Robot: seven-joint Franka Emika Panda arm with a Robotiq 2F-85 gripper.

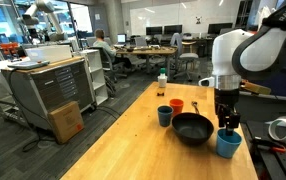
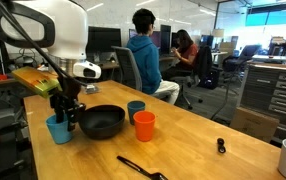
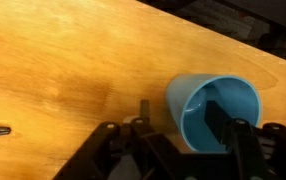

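A light blue cup (image 1: 228, 146) stands upright near the table's right edge, beside the black bowl. My gripper points down over it, fingers apart and astride the cup's rim. In the wrist view one fingertip (image 3: 216, 113) reaches inside the cup (image 3: 186, 92), while the other fingertip (image 3: 144, 114) is outside, a small gap from the wall. From the second exterior side, the gripper's fingers partly cover the cup (image 2: 58, 130), so contact there is hard to judge.
Close by sits a black bowl (image 2: 103, 122). Beyond it stand a dark blue cup (image 2: 135, 109) and an orange cup (image 2: 144, 126). A black utensil (image 2: 143, 168) lies on the table. The wooden surface left of the bowl (image 1: 148, 145) is clear.
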